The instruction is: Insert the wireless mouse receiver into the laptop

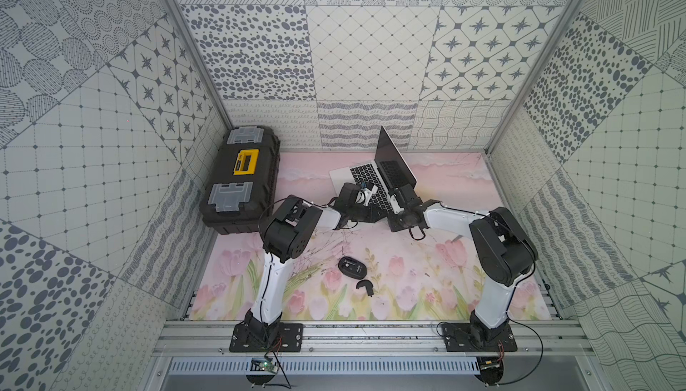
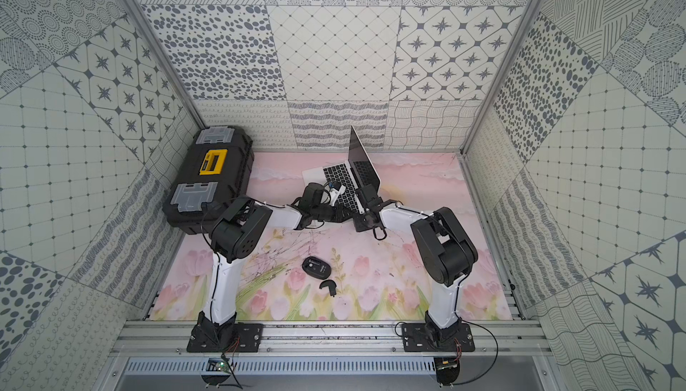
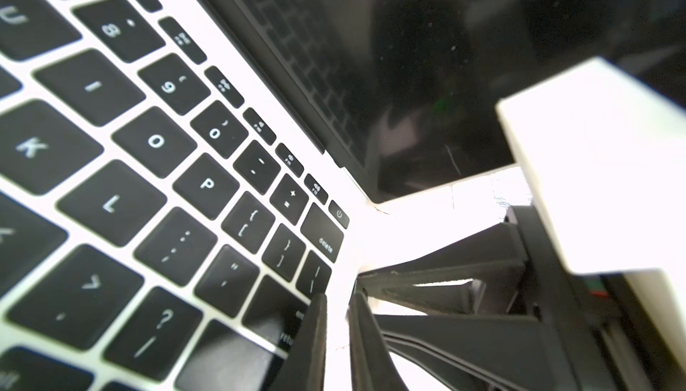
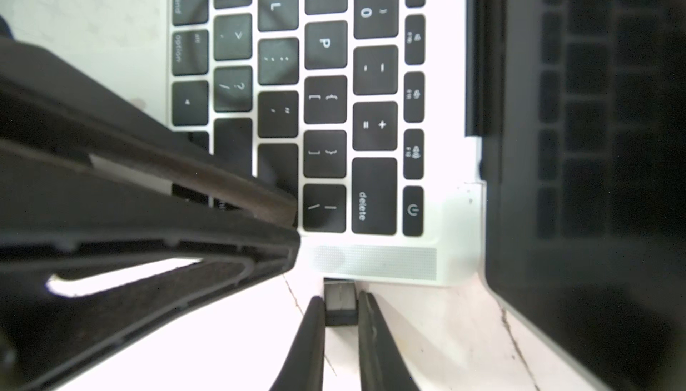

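The open laptop [image 1: 341,174] stands turned on the table, its side edge near both grippers. My right gripper is shut on the small dark receiver [image 4: 340,296], whose end meets the laptop's side edge below the speaker strip. How far it sits in the port is hidden under the edge. My left gripper is shut on the laptop's side edge beside the return key, with pale casing between its fingers. In front lies the black mouse [image 1: 352,267], with its loose curved cover [image 1: 365,286] close by.
A black toolbox [image 1: 243,176] with a yellow handle fills the left back of the table. Both grippers are close together at the laptop's side edge. Table at the front right and right back is free.
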